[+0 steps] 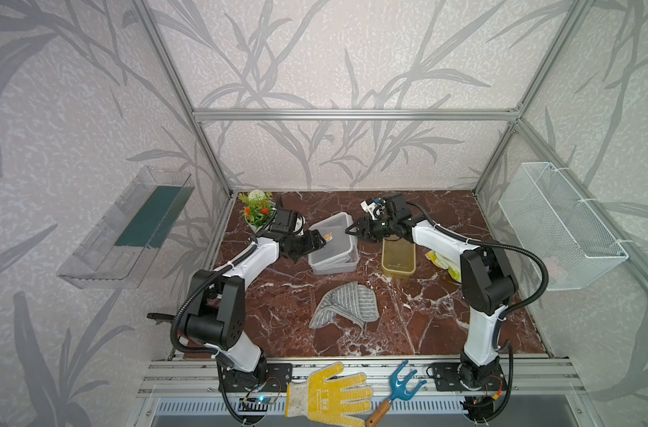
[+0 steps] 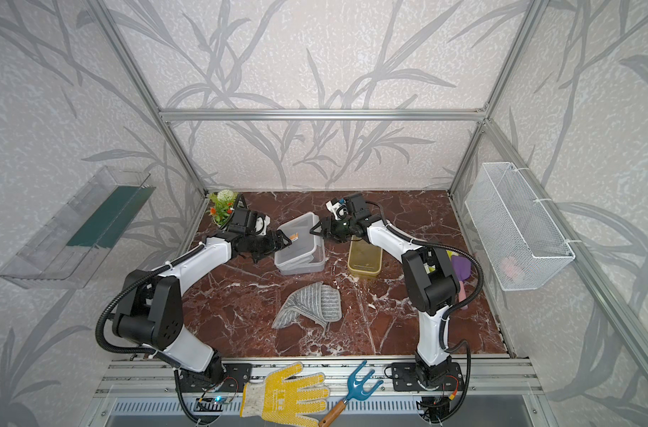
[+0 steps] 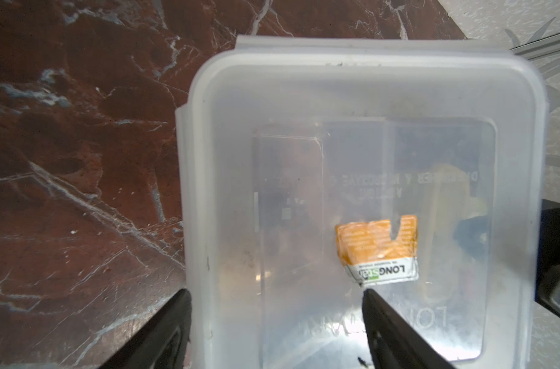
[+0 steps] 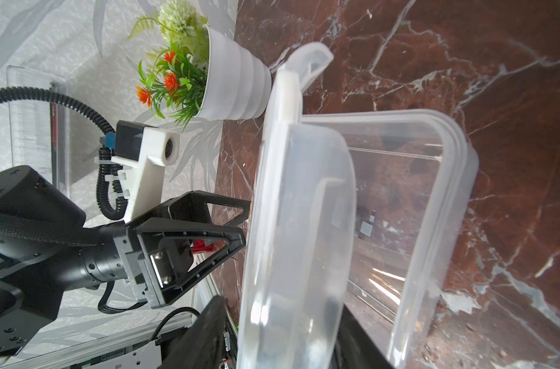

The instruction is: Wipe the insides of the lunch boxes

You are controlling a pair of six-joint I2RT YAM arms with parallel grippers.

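A clear lunch box (image 4: 449, 203) sits mid table, its lid (image 3: 292, 86) with an orange label tilted up on it. My left gripper is at the lid's left side, fingers apart. My right gripper is at the lid's right side, fingers either side of the raised edge; whether it grips is unclear. A yellow lunch box (image 1: 398, 270) stands right of them. A folded grey cloth (image 1: 345, 304) lies in front.
A potted plant (image 4: 234, 77) stands at the back left. Items lie under the right arm, partly hidden. The table's front middle around the cloth and the back middle are mostly clear.
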